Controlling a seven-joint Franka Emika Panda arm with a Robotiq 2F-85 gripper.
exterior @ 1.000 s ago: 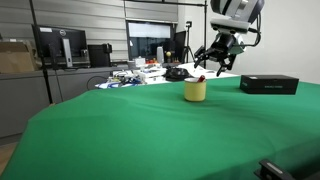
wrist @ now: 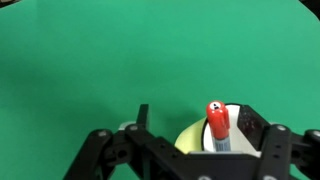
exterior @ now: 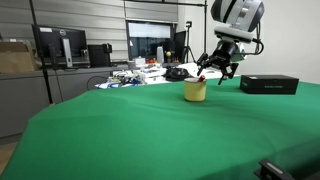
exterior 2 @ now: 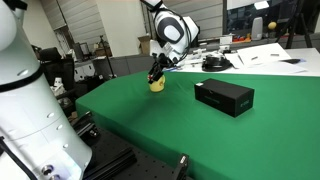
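Note:
A pale yellow cup [exterior: 194, 92] stands upright on the green table, and a red-topped marker [wrist: 217, 118] leans up out of its white inside. My gripper [exterior: 213, 72] hangs just above the cup, a little to its right in exterior view 1. From the wrist, the gripper is open, with the marker's red end in the gap, closer to the right finger [wrist: 251, 124]. Neither finger appears to grip it. In exterior view 2 the cup [exterior 2: 157, 86] sits beneath the gripper, partly covered by it.
A long black box [exterior 2: 224, 97] lies on the table, apart from the cup. White papers and clutter [exterior: 140, 74] occupy the far edge. Much of the green surface [exterior: 100, 130] in front is bare.
Over the last second my gripper has come down towards the cup and shifted slightly right in exterior view 1. The cup and marker have stayed in place.

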